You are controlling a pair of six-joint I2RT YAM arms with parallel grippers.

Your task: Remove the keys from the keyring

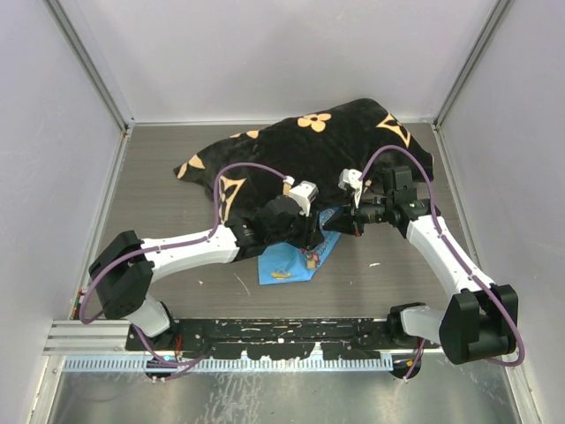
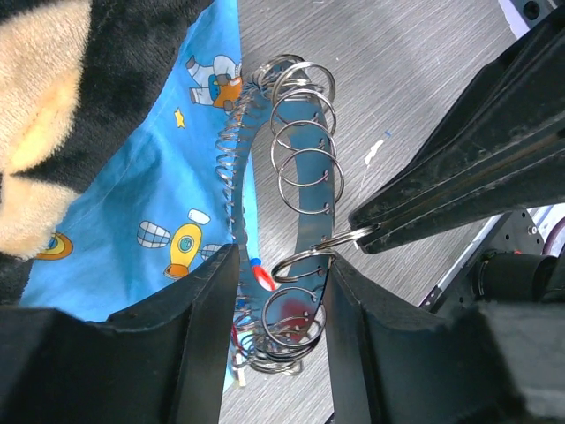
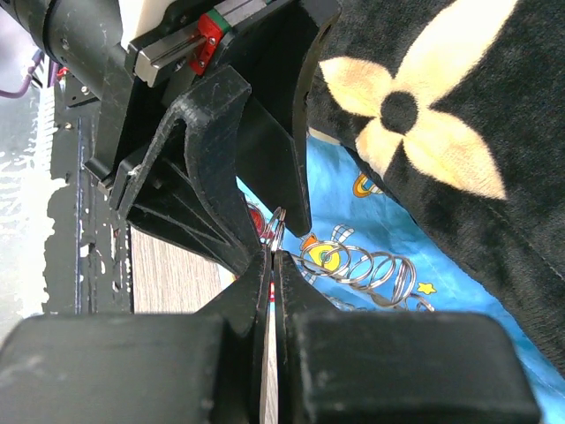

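Observation:
A clump of several metal rings (image 2: 300, 155) on a grey-blue strap hangs at my left gripper (image 1: 313, 237), beside the blue cloth (image 2: 124, 221). My right gripper (image 1: 349, 221) is shut on a metal ring (image 3: 278, 230). The two grippers are close together, and the left one's fingers surround the rings from the other side. The left gripper looks partly open, but whether it grips anything is hard to tell. Keys cannot be clearly made out.
A dark blanket with tan flowers (image 1: 300, 150) covers the back of the table. The grey table (image 1: 177, 274) is bare at front left and right. White walls enclose the sides and back.

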